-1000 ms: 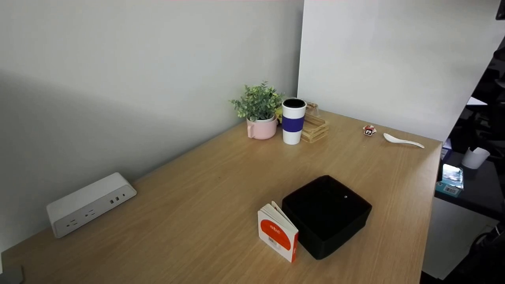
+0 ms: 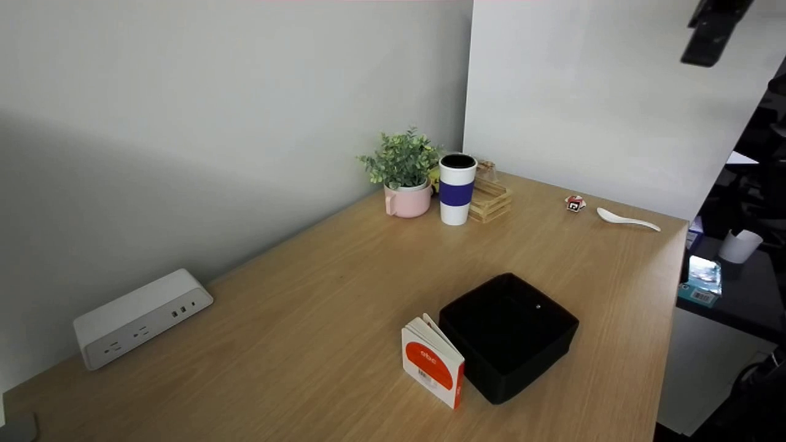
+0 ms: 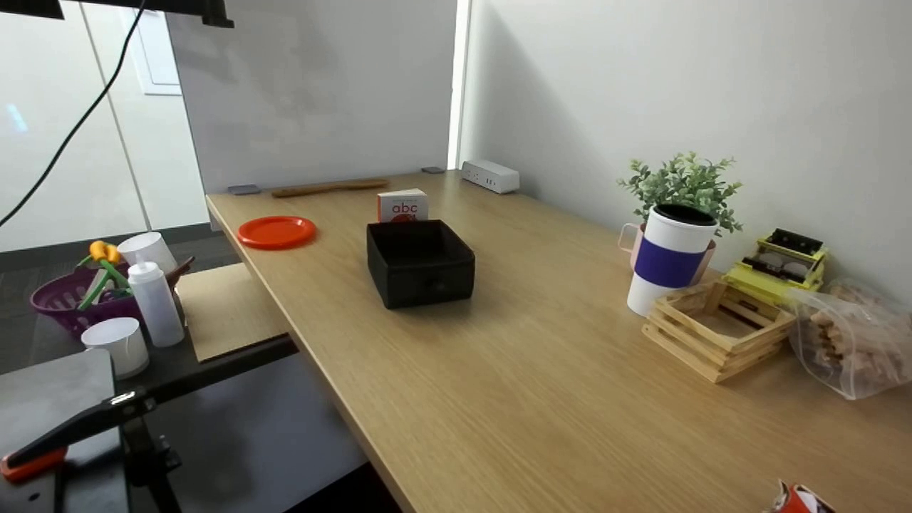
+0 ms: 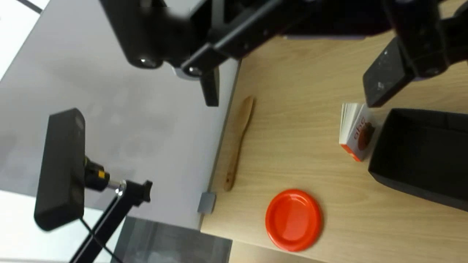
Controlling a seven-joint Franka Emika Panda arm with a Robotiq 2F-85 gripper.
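Observation:
High above the table, my gripper stands open in the wrist view, its fingers (image 4: pixel 388 72) wide apart and nothing between them. In exterior view 1 only a dark piece of it shows at the top right. A small white and red "abc" book (image 2: pixel 432 362) stands upright right beside an empty black box (image 2: pixel 538 353). A red plate (image 3: pixel 276 231) lies near the table edge in exterior view 2. Behind it is a wooden utensil (image 3: pixel 329 187), also visible in the wrist view.
A white cup with a purple band (image 2: pixel 457 189) stands by a potted plant (image 2: pixel 407 200) and a wooden crate (image 3: pixel 718 329). A bag (image 3: pixel 855 342) lies beyond. A white spoon (image 2: pixel 626 220) and a small red-white item (image 2: pixel 575 203) lie at the far end. The table's middle is clear.
The objects on the table have not moved.

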